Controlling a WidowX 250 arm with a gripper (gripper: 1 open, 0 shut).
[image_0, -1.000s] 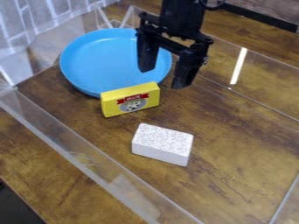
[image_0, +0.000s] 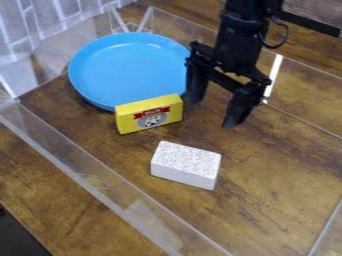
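My black gripper (image_0: 217, 95) hangs open over the wooden surface, right of the blue plate and above and right of a yellow box (image_0: 148, 113) with a red label. Nothing shows between its fingers. A white speckled block (image_0: 186, 165) lies on the wood below the gripper, nearer the front. The blue plate (image_0: 114, 67) sits at the back left, partly behind the yellow box.
Clear plastic walls edge the wooden surface (image_0: 267, 190) at the left and back. The right side and the front of the surface around the white block are free.
My gripper has come lower and toward the front since a second ago. The box, the block and the plate have not moved.
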